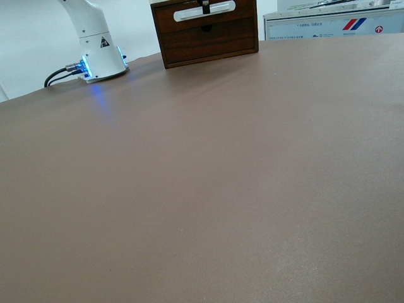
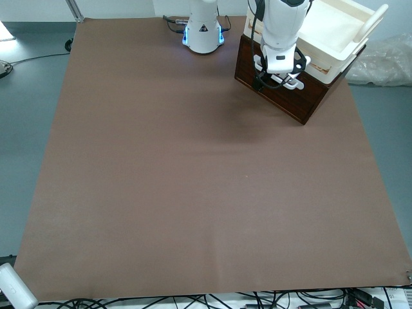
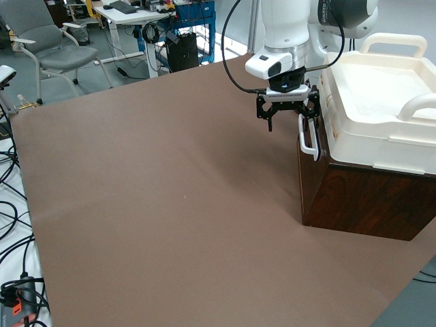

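My gripper [image 3: 287,112] is at the front face of a dark wooden drawer box [image 2: 302,103], which has a white handle [image 1: 189,14] across its upper drawer. The white handle strip shows beside and below my gripper in the right view. I cannot tell whether the gripper is open, shut or holding the handle. A white plastic bin [image 3: 381,95] sits on top of the box. In the top view only a dark part of the gripper shows, at the top edge over the handle.
The brown table [image 2: 193,180] is bare apart from the box and my arm's base [image 2: 203,32] at the back. Cables [image 3: 20,293] and equipment lie along the table's edge. A bag of clear plastic [image 2: 383,61] lies beyond the box.
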